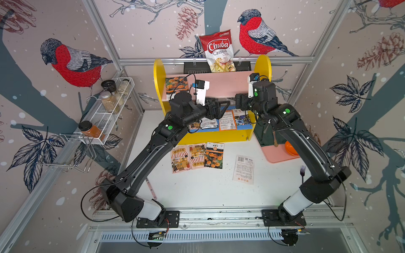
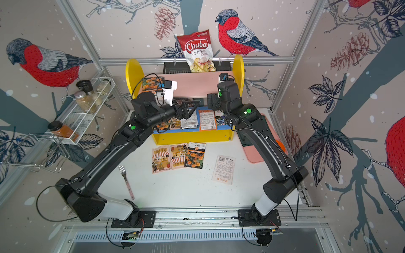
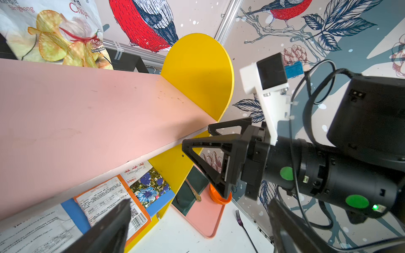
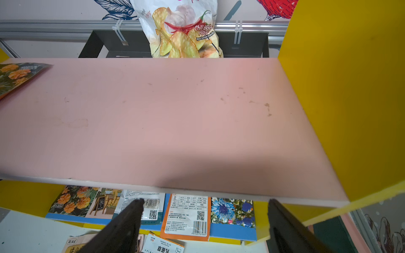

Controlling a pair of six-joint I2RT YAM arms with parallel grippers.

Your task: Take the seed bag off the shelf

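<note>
A pale seed bag (image 1: 243, 169) lies flat on the white table, its printed back with a barcode facing up. Another seed bag (image 1: 176, 85), printed with orange marigolds, is at the left end of the pink upper shelf (image 4: 177, 122); the rest of that shelf is bare. My right gripper (image 1: 240, 101) hangs at the upper shelf's front edge by the right yellow side, its fingers (image 4: 122, 227) wide apart and empty. My left gripper (image 1: 223, 108), also open and empty, faces it across a small gap, before the shelf's middle.
Several seed bags (image 4: 185, 217) stand in the lower blue shelf. Three more bags (image 1: 214, 155) lie on the table, left of the pale one. A chip bag (image 1: 218, 51) rises behind the unit; a pink tray (image 1: 276, 155) sits right. The front table is mostly clear.
</note>
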